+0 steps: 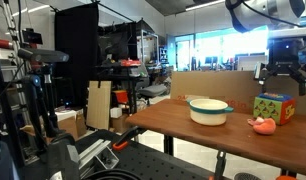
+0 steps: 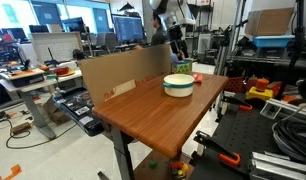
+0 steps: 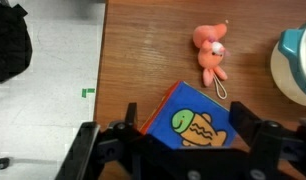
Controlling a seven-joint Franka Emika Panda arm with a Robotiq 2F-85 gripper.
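A colourful cube-shaped block point(image 1: 274, 108) stands near the right end of the wooden table. From above, its blue top with an orange fish point(image 3: 198, 121) shows, lying skewed to my fingers. My gripper point(image 1: 284, 80) hangs over the block, apart from it. In the wrist view its dark fingers point(image 3: 247, 123) are spread wide, with nothing held; the block is seen below, between them. A pink toy point(image 3: 210, 55) animal lies on the table beside the block. Farther along, a white bowl with a teal rim point(image 1: 209, 114) sits apart from both.
The brown tabletop point(image 2: 158, 123) is clear from the bowl to its near end. Behind the table rises a tan partition panel point(image 2: 118, 78). The table's edge runs close past the block, with pale floor point(image 3: 38, 105) beyond.
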